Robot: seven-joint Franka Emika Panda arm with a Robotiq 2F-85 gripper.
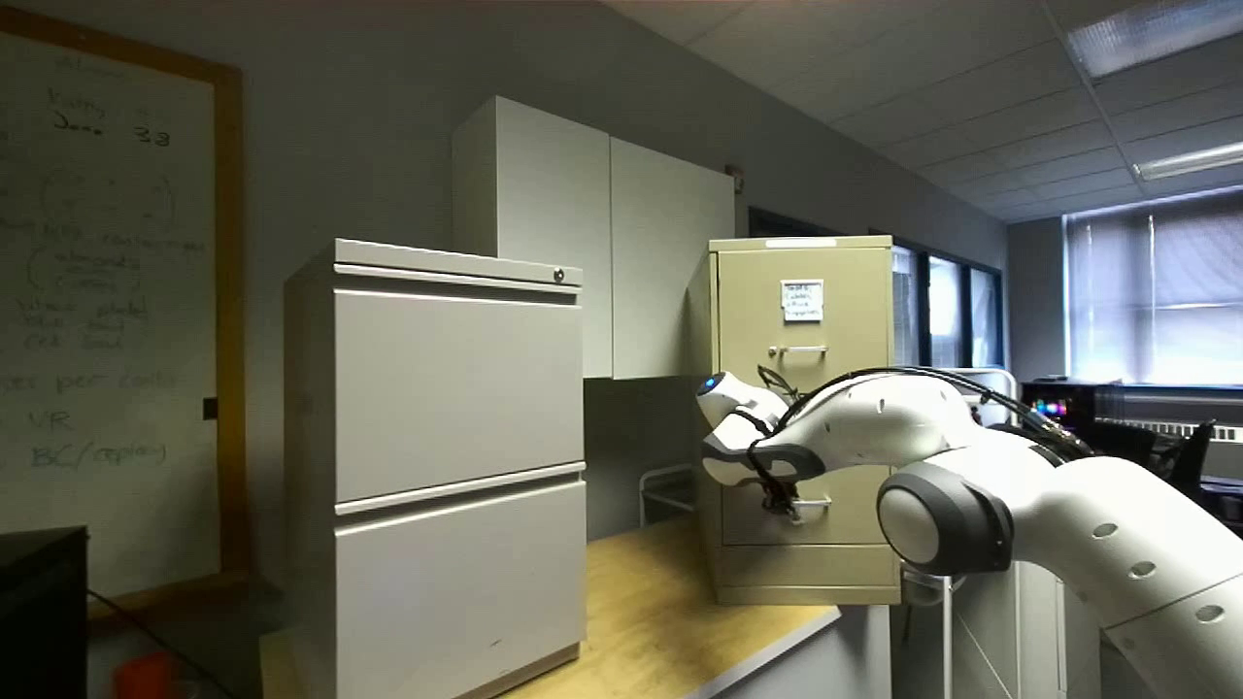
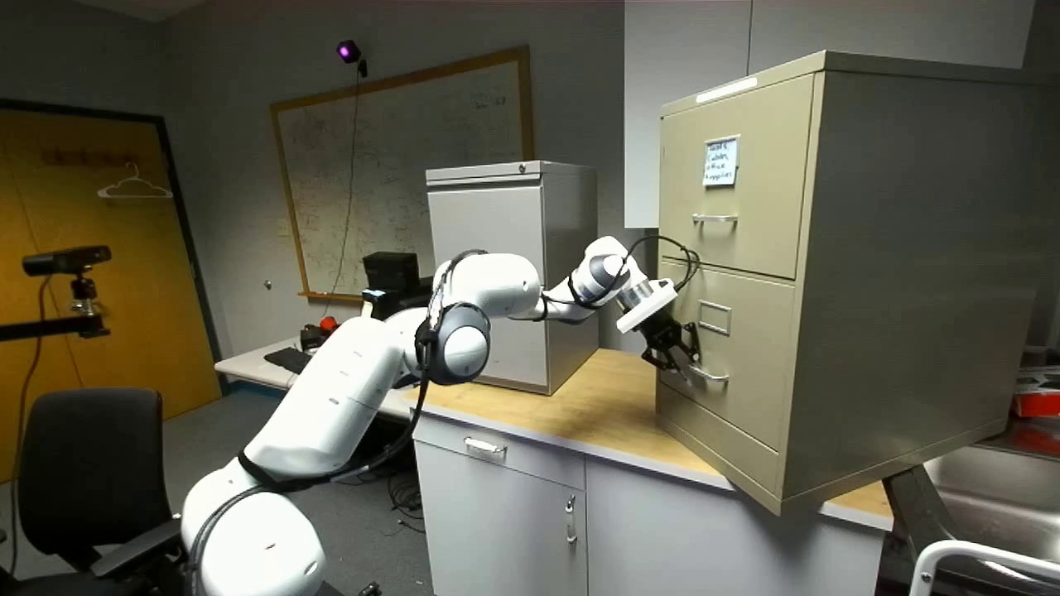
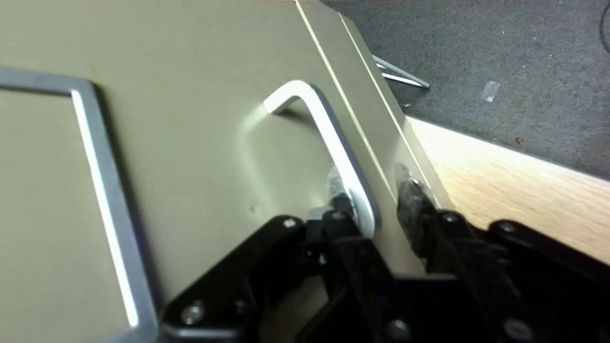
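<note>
A tan filing cabinet [image 2: 735, 278] stands on the wooden counter, both of its drawers closed. My gripper [image 2: 687, 366] is at the left end of the lower drawer's silver handle [image 2: 708, 374]. In the wrist view, the gripper straddles that handle [image 3: 329, 128], shut on it near one end. One finger [image 3: 341, 201] reaches behind the bar, while the other finger [image 3: 410, 211] lies on its outer side, with a strip of cabinet face showing beside it. The black finger linkages hide the handle's near end.
A grey two-drawer cabinet [image 1: 460, 396] occupies the counter's other side. Between the cabinets, the wooden counter top [image 1: 641, 582] is bare. Above the lower handle is an empty label frame [image 2: 715, 318]; the upper drawer has its own handle [image 2: 715, 218].
</note>
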